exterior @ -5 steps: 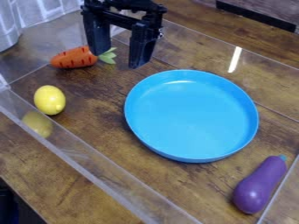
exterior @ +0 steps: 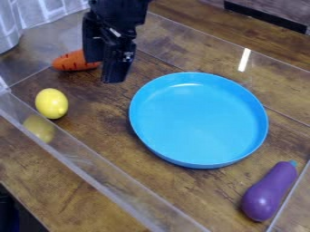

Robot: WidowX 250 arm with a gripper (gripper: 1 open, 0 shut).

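Observation:
The black gripper (exterior: 107,56) hangs at the upper left of the camera view, its fingers pointing down, over the area by an orange carrot (exterior: 71,60), which it partly hides. The gripper appears open, with nothing seen held. A yellow egg-shaped object (exterior: 53,103) lies at left, below the carrot. A blue plate (exterior: 198,120) lies empty at the centre right. A purple eggplant (exterior: 269,191) lies at the lower right.
A clear plastic barrier (exterior: 85,174) runs diagonally across the lower left. A grey-and-white patterned cloth hangs at the upper left corner. The wooden table (exterior: 242,36) is bare at the upper right.
The gripper has turned about its vertical axis and shifted left, now hiding more of the carrot. The other objects have not moved.

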